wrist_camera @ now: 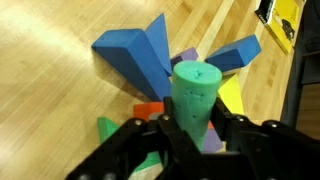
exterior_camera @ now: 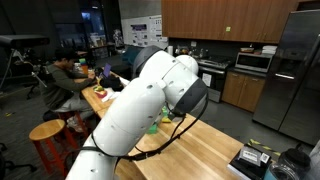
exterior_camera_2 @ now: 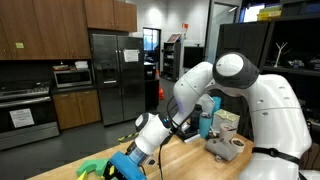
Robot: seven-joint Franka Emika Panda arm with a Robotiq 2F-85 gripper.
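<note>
In the wrist view my gripper is shut on a green block [wrist_camera: 196,85], whose rounded end points up toward the camera. Beneath and around it lie coloured blocks: a long blue block [wrist_camera: 130,58], a smaller blue block [wrist_camera: 235,53], a yellow block [wrist_camera: 232,95], a red block [wrist_camera: 147,110] and another green block [wrist_camera: 110,128]. A purple block [wrist_camera: 184,57] shows just behind the held one. How far the held block is from those below cannot be told. In exterior view 1 the arm hides the gripper.
Bare wooden table [exterior_camera: 200,153] lies to the right of the blocks. Dark items [exterior_camera: 250,160] stand at its right corner. In exterior view 2 a blue cup [exterior_camera_2: 206,126] and a grey container [exterior_camera_2: 226,147] stand by the arm's base. A yellow object [wrist_camera: 282,25] sits on the table, near its edge.
</note>
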